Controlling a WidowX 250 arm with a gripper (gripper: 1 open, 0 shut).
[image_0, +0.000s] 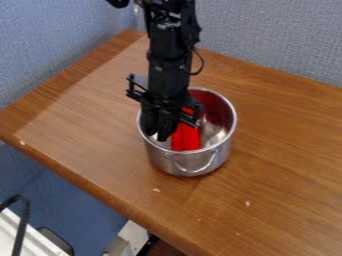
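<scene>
A steel pot (211, 160) with a wire handle stands on the wooden table. A red object (186, 138) lies inside it. My black gripper (158, 130) reaches down into the pot's left part, left of the red object and partly in front of it. The fingertips are dark and hard to make out; nothing shows held between them.
Bare table (281, 190) lies to the right and at the far left. The table's edge runs along the lower left, with a blue floor, a black cable and a white item below. Padded walls stand behind.
</scene>
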